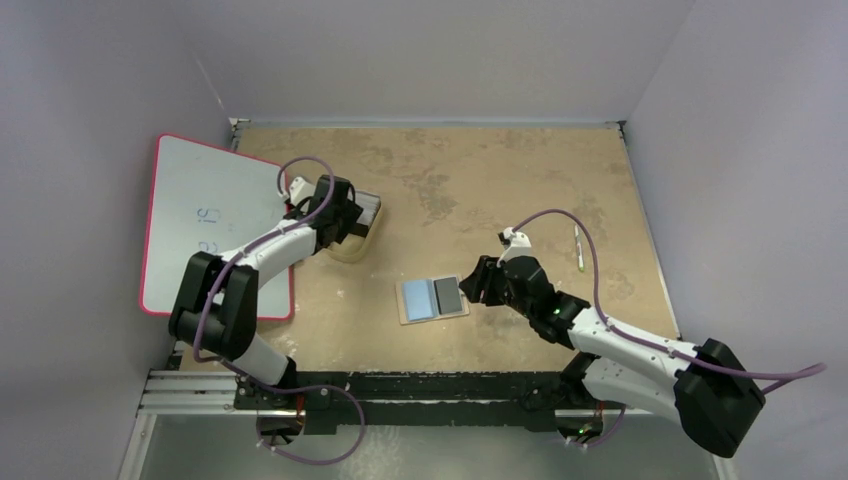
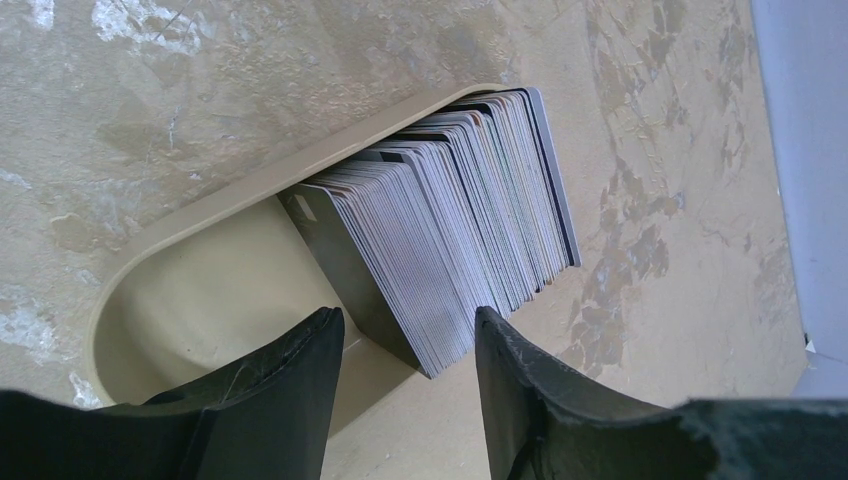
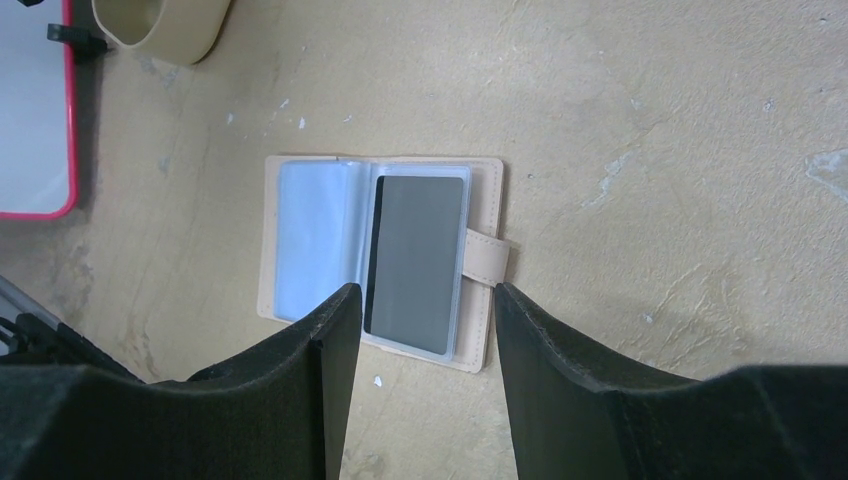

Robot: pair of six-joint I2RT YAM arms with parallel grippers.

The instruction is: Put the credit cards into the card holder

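A tightly packed row of cards [image 2: 440, 210] leans in one end of a beige oval container [image 2: 180, 235], its front card dark. My left gripper is open over the container, the near card edges appearing between its fingertips and nothing gripped. Lying open and flat on the table, the card holder [image 3: 485, 200] has a light blue left side and a dark grey card-sized panel [image 3: 415, 260] under a clear sleeve on the right. Open and empty, my right gripper appears over the holder's near right part; from above it stands just right of the holder.
A whiteboard [image 1: 205, 220] with a pink edge lies at the left, close to the container. Far to the right is a thin pen [image 1: 579, 247]. The tabletop [image 1: 490, 180] behind the holder is bare.
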